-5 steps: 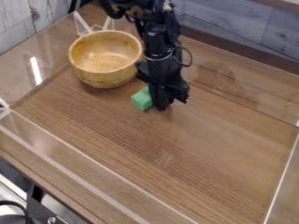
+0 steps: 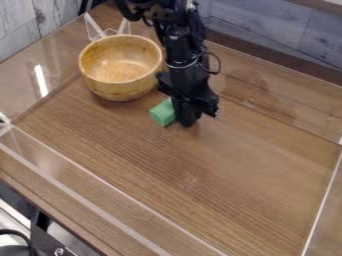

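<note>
My black gripper (image 2: 183,109) hangs down over the wooden table, right at a small green object (image 2: 162,113) that sits just right of and below a yellow bowl (image 2: 116,68). The gripper's lower part covers the right portion of the green object. The fingertips are dark and overlapping, so whether they are open, shut or holding the object cannot be told.
The bowl stands at the back left, close to the arm. The table (image 2: 160,190) is clear across the front and right. A light edge runs along the back right, and some white items lie at the left edge.
The gripper and green object look almost the same as a second ago, with only a very slight shift in the arm's pose.
</note>
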